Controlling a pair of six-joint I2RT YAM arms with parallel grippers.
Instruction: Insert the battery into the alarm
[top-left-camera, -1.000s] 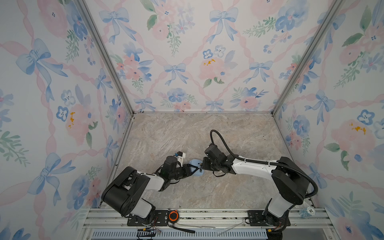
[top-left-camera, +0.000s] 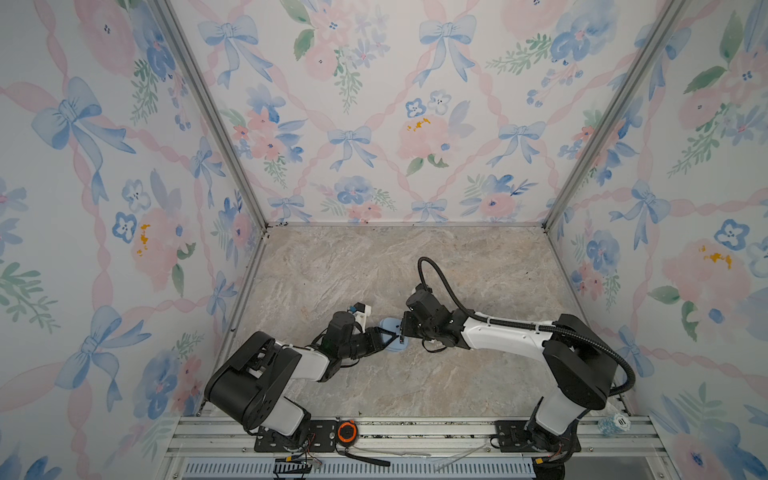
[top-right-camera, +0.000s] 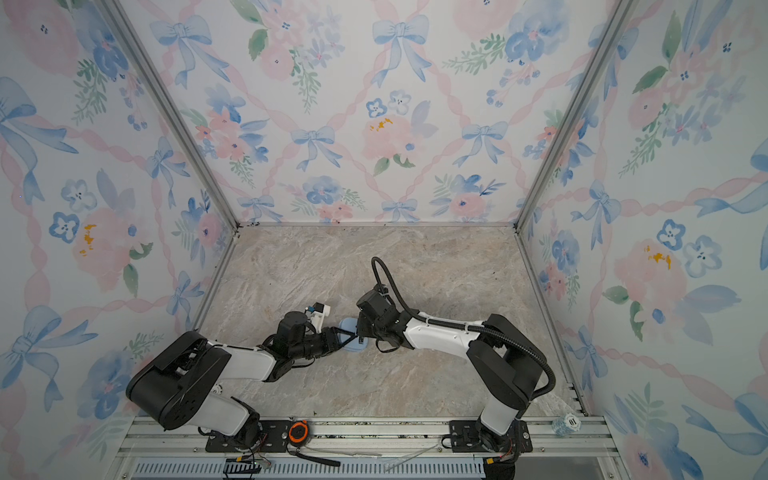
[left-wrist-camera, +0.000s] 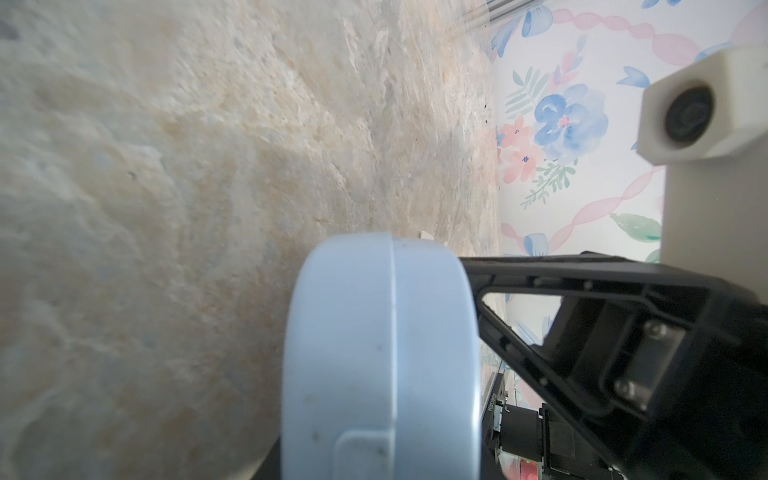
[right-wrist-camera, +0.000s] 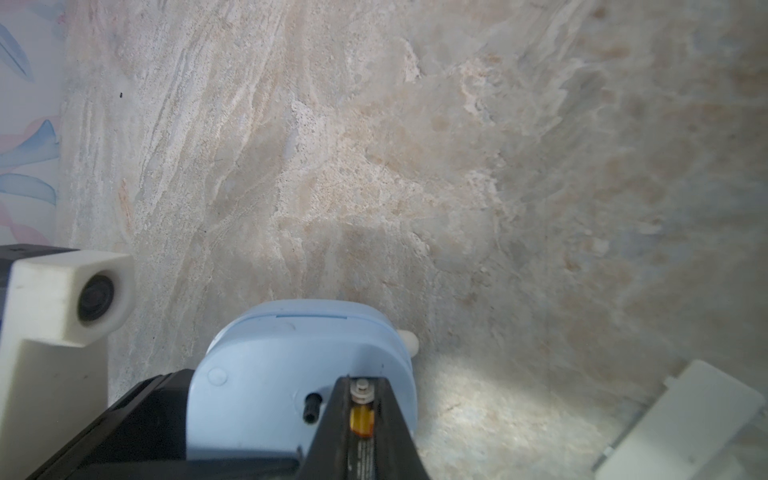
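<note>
The alarm is a light blue clock, its back turned up to the right wrist camera. My left gripper is shut on its body; in the left wrist view the alarm's rounded blue side fills the lower middle. My right gripper is shut over the alarm's back, at the dark battery slot. Between its fingers shows the battery, with a silver nub and a gold band. Its nub points toward the slot's far end. How deep it sits in the slot cannot be told; its rear part is hidden.
A flat white piece lies on the table to the right of the alarm. A short white peg sticks out of the alarm's side. The marbled table is bare behind both arms and in front of them.
My right gripper has come slightly to the left. The left arm and the alarm have hardly moved.
</note>
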